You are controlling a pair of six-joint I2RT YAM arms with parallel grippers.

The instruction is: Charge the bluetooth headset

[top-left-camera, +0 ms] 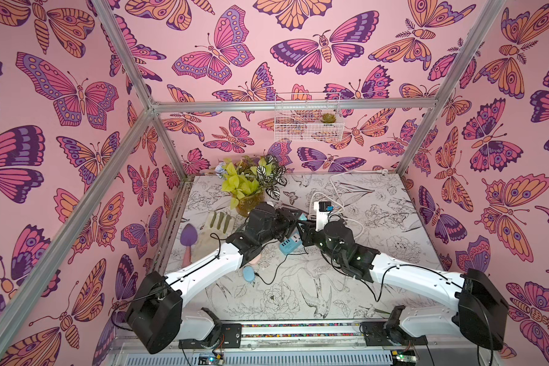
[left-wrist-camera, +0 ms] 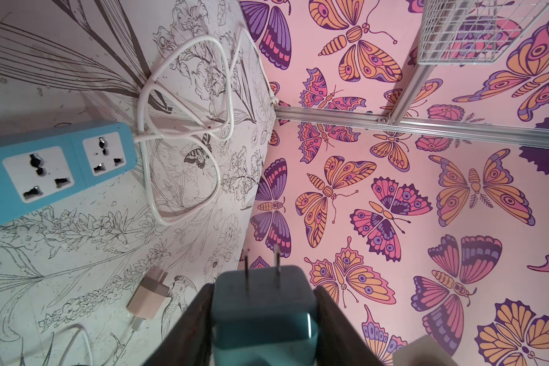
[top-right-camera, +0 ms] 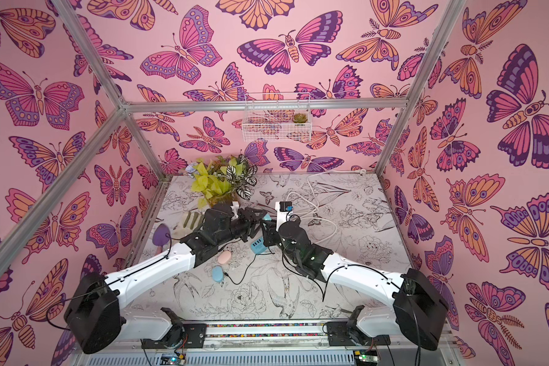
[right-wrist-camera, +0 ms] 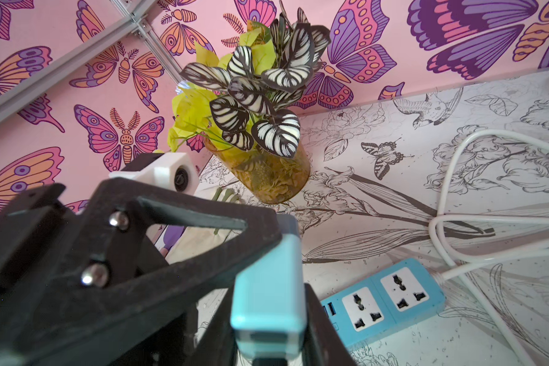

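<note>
Both grippers meet above the blue power strip [right-wrist-camera: 396,305]. My right gripper is shut on a light-blue charger [right-wrist-camera: 268,305], seen close up in the right wrist view; in the left wrist view two prongs stick up from it. My left gripper is at the same charger, its fingers either side, blurred; whether it grips cannot be told. A blue oval item [top-left-camera: 249,274] beside the loose end of a black cable, perhaps the headset case, lies at the front left.
A beige plug adapter [left-wrist-camera: 147,292], loose white cable [left-wrist-camera: 204,134], potted plant [right-wrist-camera: 268,170], purple trowel [top-left-camera: 188,235] and pink oval item [top-right-camera: 224,257] are on the table. The front middle is fairly clear.
</note>
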